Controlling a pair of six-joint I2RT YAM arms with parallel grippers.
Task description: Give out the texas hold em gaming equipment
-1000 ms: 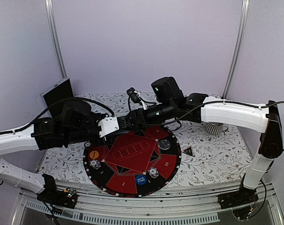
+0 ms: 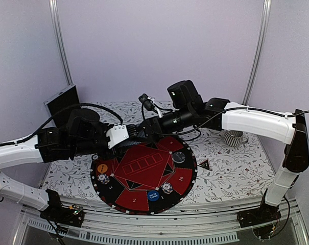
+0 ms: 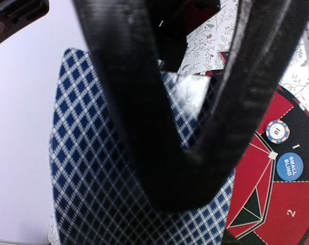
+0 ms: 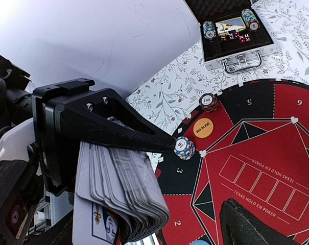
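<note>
Above the round poker mat point(image 2: 144, 189), both grippers meet at a deck of blue-checked cards point(image 3: 82, 153). In the left wrist view my right gripper's black finger lies across the card back; in the right wrist view the deck's fanned edges point(image 4: 118, 194) sit in the left gripper point(image 2: 131, 133). My right gripper point(image 2: 149, 127) is beside it, open, one finger low right in its own wrist view. How far the left fingers are parted is hard to see.
An open chip case point(image 4: 238, 58) holds chips, dice and cards. On the mat lie chip stacks point(image 4: 185, 148), a big blind disc point(image 4: 203, 128) and a small blind disc point(image 3: 289, 166). A striped mug point(image 2: 234, 138) stands at the right.
The right arm has risen very slightly and shifted a little rightward at the meeting point; the rest looks the same in the top view.
</note>
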